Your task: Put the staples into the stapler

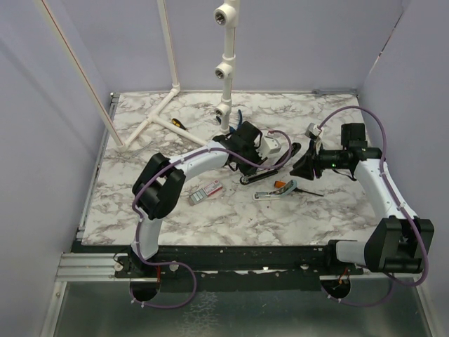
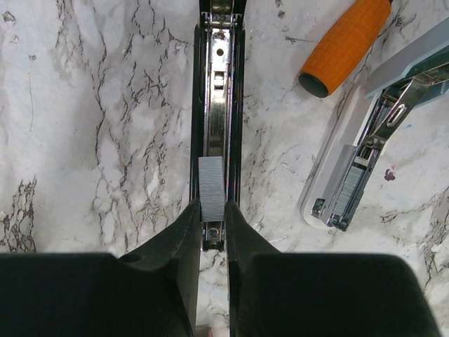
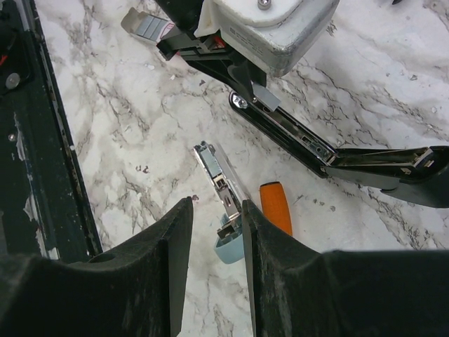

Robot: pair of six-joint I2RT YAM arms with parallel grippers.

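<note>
The black stapler [image 2: 219, 105] lies opened out flat, its metal channel facing up. A grey strip of staples [image 2: 212, 184] is pinched at its near end by my left gripper, over the channel near the stapler's front end. Whether the strip is seated in the channel or just above it, I cannot tell. From the side, the strip [image 3: 266, 97] shows at the left fingertips, close against the stapler [image 3: 302, 140]. Off to the right, my right gripper hangs part open over the table with nothing between its fingers.
A second, light blue and white stapler [image 1: 273, 192] stands opened near the black one, with an orange-handled screwdriver [image 2: 344, 49] beside it. The staple box [image 1: 205, 192] lies to the left. Clear marble spreads along the table's front.
</note>
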